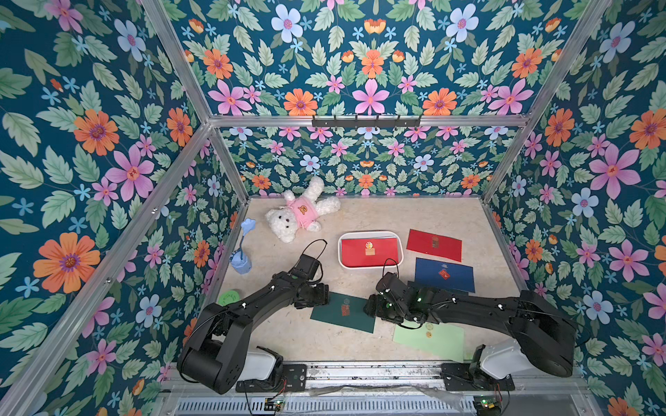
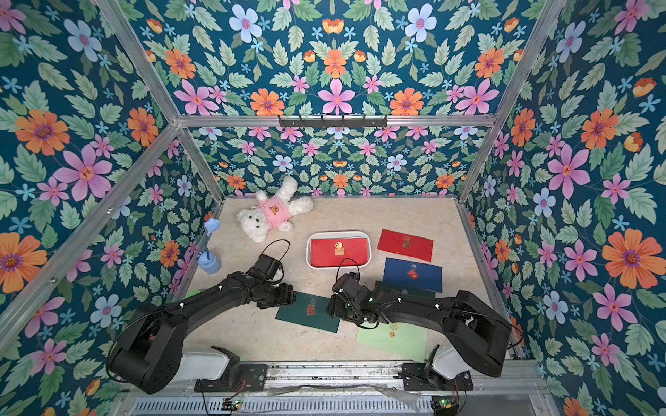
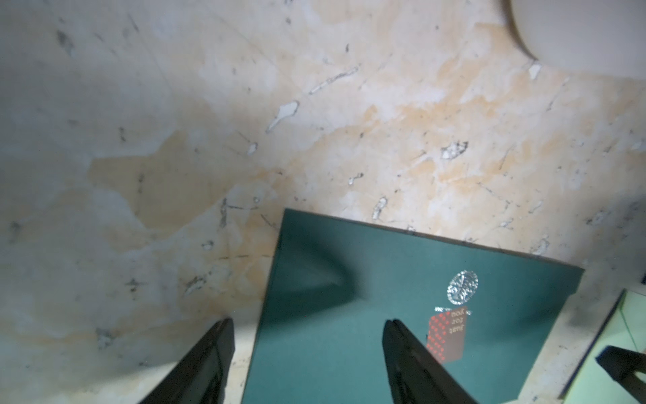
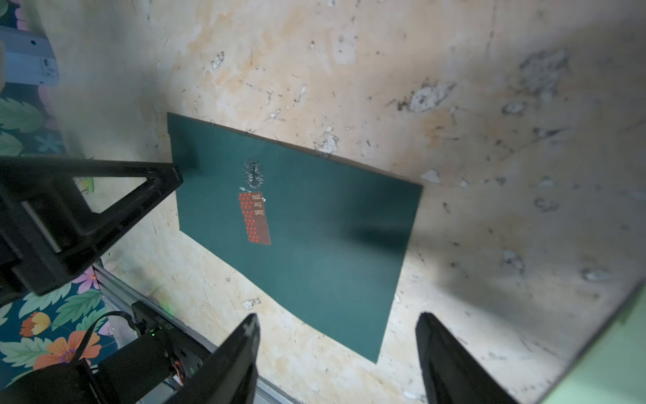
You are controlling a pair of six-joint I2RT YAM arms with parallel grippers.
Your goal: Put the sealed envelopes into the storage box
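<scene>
A dark green envelope (image 1: 347, 312) lies flat on the table between my two grippers. My left gripper is open above its left end, one fingertip over the envelope and the other over bare table. Over the opposite end hangs my right gripper, also open, its gap empty. The white storage box (image 1: 339, 257) stands behind them with a red envelope (image 1: 371, 258) inside. On the right lie another red envelope (image 1: 434, 244), a blue envelope (image 1: 447, 276) and a light green envelope (image 1: 433, 339). A dark envelope (image 2: 409, 289) is mostly hidden under the right arm.
A white plush toy (image 1: 303, 211) in a pink shirt lies at the back left. Near the left wall stands a small blue pot (image 1: 240, 261). Something light green (image 1: 228, 297) shows behind the left arm. Bare table surrounds the box's left side.
</scene>
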